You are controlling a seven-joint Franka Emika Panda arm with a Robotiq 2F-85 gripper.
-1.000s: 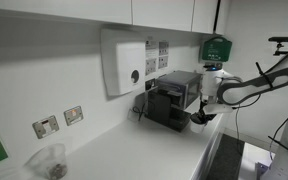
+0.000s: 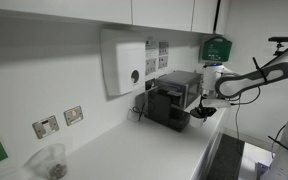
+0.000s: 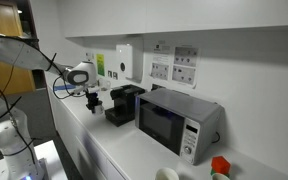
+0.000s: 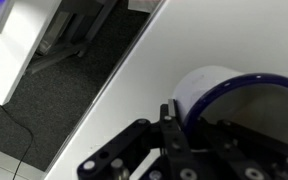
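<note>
A white mug with a dark blue rim (image 4: 206, 82) fills the lower right of the wrist view, its mouth turned toward the camera. My gripper is shut on the mug, with its dark fingers at the near side of the rim. The exact contact is partly hidden by the rim and the fingers. In exterior view 2 the mug (image 3: 98, 109) shows small and pale at the gripper, close to the counter's front edge. Whether its base touches the counter cannot be made out.
A black coffee machine (image 2: 167, 106) stands on the white counter (image 2: 134, 150), with a microwave (image 3: 174, 125) beside it. A clear container (image 2: 50, 162) sits at the other end. Another white cup (image 3: 167, 174) and a red object (image 3: 220, 165) lie past the microwave. Much of the counter is clear.
The arm has shifted a little, and my gripper sits slightly higher and farther right in exterior view 1, near the coffee machine. The other objects have stayed in place.
</note>
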